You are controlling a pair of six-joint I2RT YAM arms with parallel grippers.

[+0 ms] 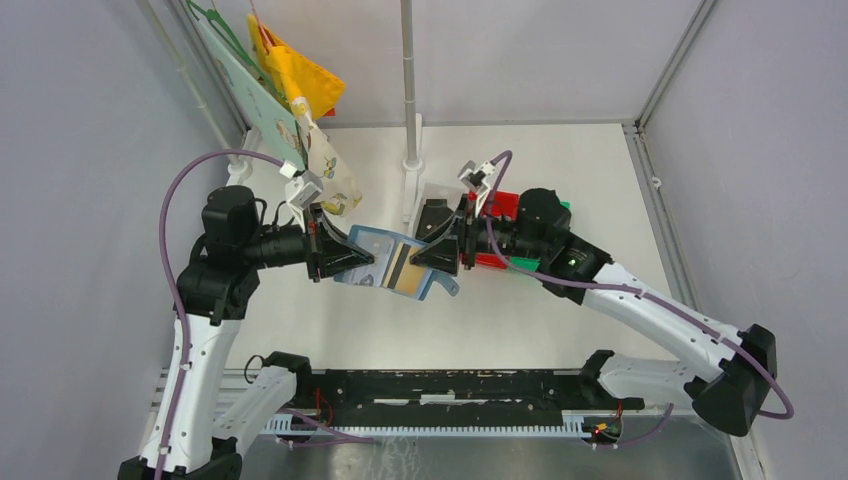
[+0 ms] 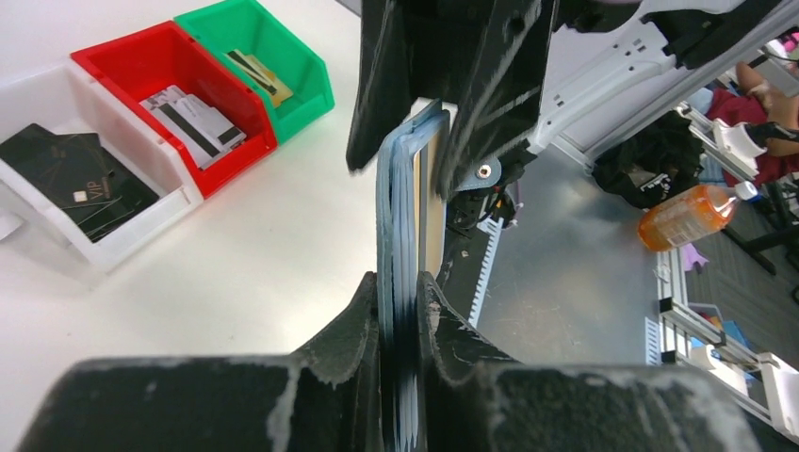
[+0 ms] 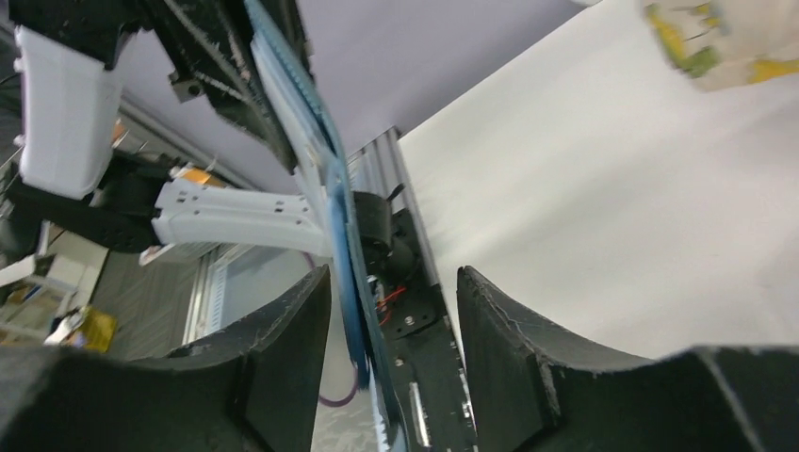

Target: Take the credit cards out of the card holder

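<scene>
A blue-edged clear card holder [image 1: 372, 239] hangs over the table between my two grippers. Shut on its left side is my left gripper [image 1: 372, 261]; in the left wrist view the holder [image 2: 403, 217] appears edge-on, pinched between the fingers. A gold card with a dark stripe [image 1: 408, 278] shows through its right part. My right gripper is open around the holder's right side, the holder [image 3: 347, 245] lying near its left finger. How deep the cards sit inside is hard to tell.
White [image 2: 141, 231], red [image 2: 254, 146] and green [image 2: 316, 94] bins stand side by side behind my right arm. Black cards [image 2: 80, 179] lie in the white one, pale cards [image 2: 198, 122] in the red, gold cards [image 2: 259, 77] in the green. The front table is bare.
</scene>
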